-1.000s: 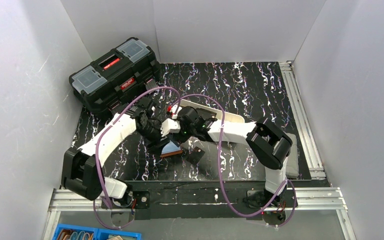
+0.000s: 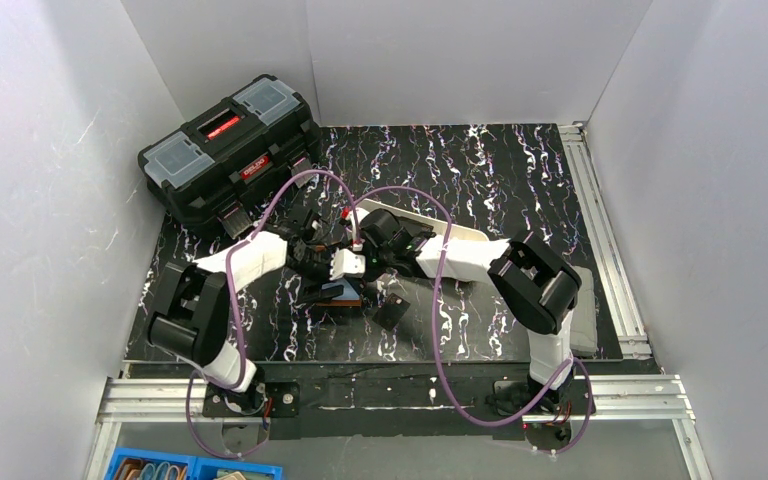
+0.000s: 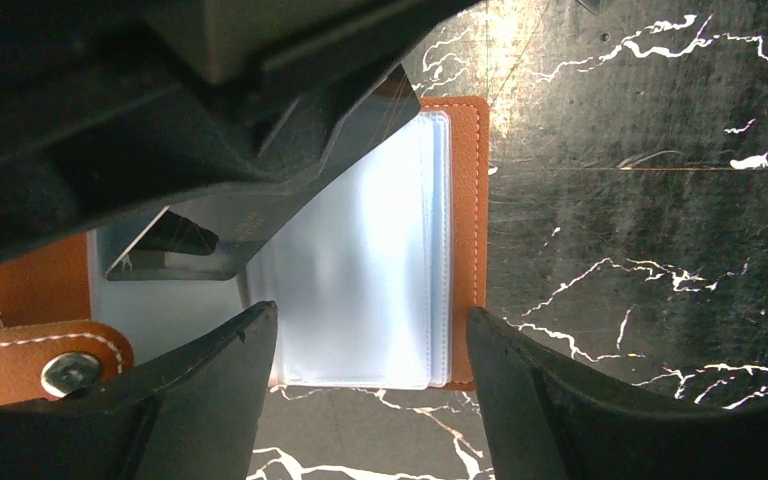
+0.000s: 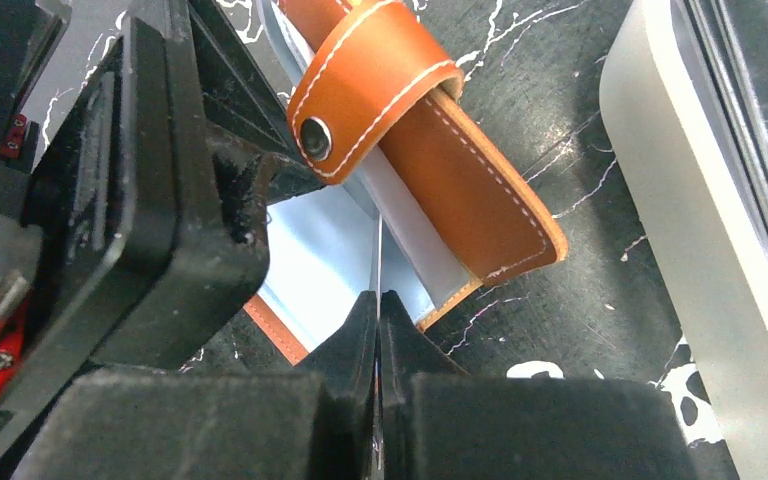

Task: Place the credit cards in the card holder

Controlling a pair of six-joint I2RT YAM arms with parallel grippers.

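The tan leather card holder [image 3: 465, 200] lies open on the table, its clear sleeves [image 3: 350, 250] showing; its snap strap [image 4: 380, 90] is at one side. My left gripper stands open over the sleeves' near part, a fingertip at each side. My right gripper is shut, with a thin pale edge rising from its tips over the sleeves. A dark card [image 3: 220, 250] is held on edge over the sleeves by my right gripper. Another dark card [image 2: 391, 311] lies on the table to the right.
A cream tray [image 4: 680, 200] sits behind and right of the holder. A black toolbox [image 2: 230, 150] fills the back left, and a pale pad [image 2: 583, 310] lies at the right edge. The back right of the table is clear.
My left arm has shifted right and its base joints have turned. The holder in the top view looks slightly straighter. The right arm has moved very little.
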